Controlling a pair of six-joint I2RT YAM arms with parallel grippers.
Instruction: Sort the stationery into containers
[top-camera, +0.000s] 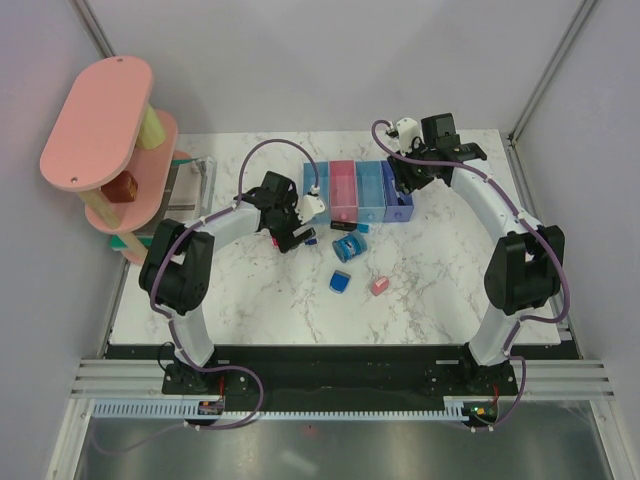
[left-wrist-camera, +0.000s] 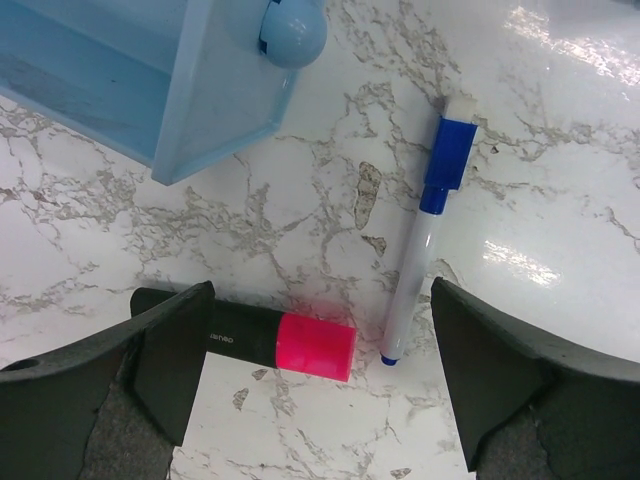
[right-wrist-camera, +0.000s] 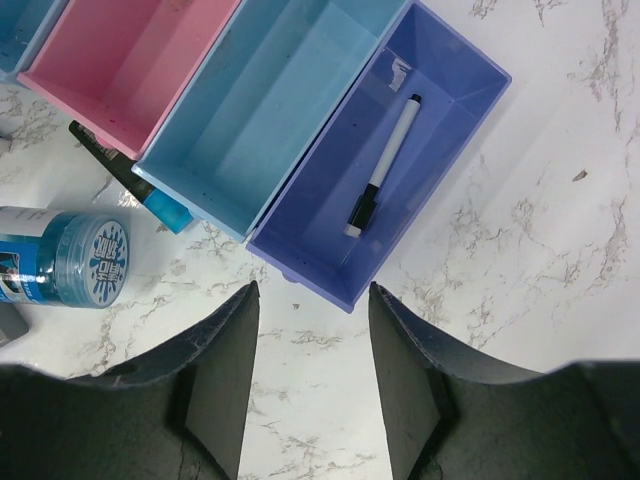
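In the left wrist view my open left gripper is low over a black-and-pink marker (left-wrist-camera: 312, 345) and a blue-white marker (left-wrist-camera: 416, 255), beside a light blue bin (left-wrist-camera: 185, 120). My open right gripper is above the front of the purple bin (right-wrist-camera: 440, 160), which holds a black-and-white marker (right-wrist-camera: 385, 160). Left of it are another light blue bin (right-wrist-camera: 260, 90) and a pink bin (right-wrist-camera: 110, 100). A black-and-cyan marker (right-wrist-camera: 165, 208) lies before them, near a teal jar (right-wrist-camera: 80, 260).
A blue block (top-camera: 339, 282) and a pink block (top-camera: 380, 286) lie on the open middle-front table. A pink multi-level shelf (top-camera: 100, 120) stands at the far left. The table's right side is clear.
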